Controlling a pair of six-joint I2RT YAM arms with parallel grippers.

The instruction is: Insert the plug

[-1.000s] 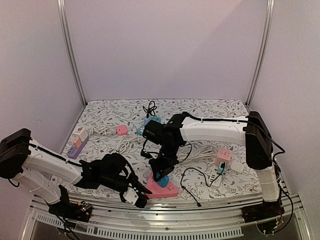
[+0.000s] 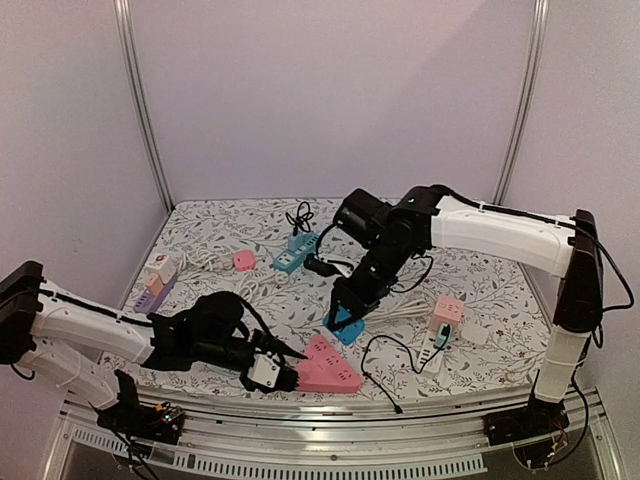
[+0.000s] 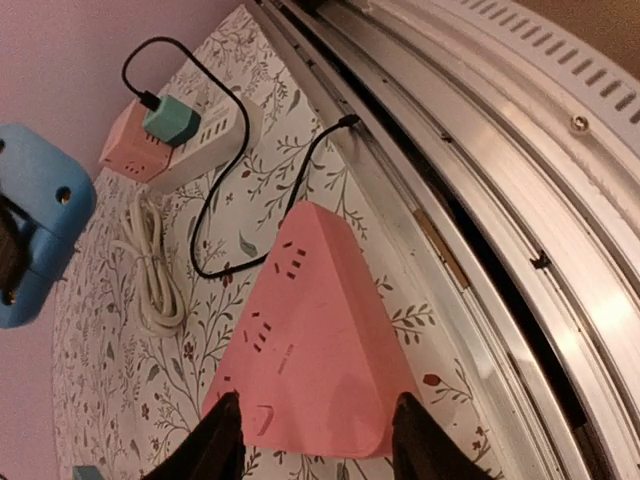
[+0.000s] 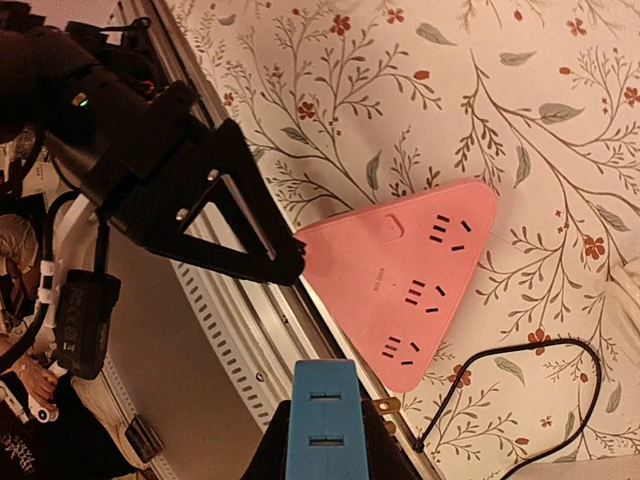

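Note:
A pink triangular power strip (image 2: 330,370) (image 3: 300,350) (image 4: 390,290) with several sockets lies flat at the table's front edge. A blue plug (image 2: 346,326) (image 3: 45,220) (image 4: 326,420) hangs above and beside it, with my right gripper (image 2: 342,310) shut on it. Two slots show on the plug's top in the right wrist view. My left gripper (image 2: 290,365) is open at the strip's left end, its fingers on either side of that end in the left wrist view.
A white strip (image 2: 430,360) with a pink cube and teal adapter stands at right, beside coiled white cables (image 3: 150,270). A black cable (image 2: 400,350) curves right of the pink strip. More strips lie at back and left. A metal rail (image 3: 500,280) borders the front.
My right gripper has risen up and to the right with the blue plug, away from over the pink strip. The left arm has shifted slightly upward in the top view.

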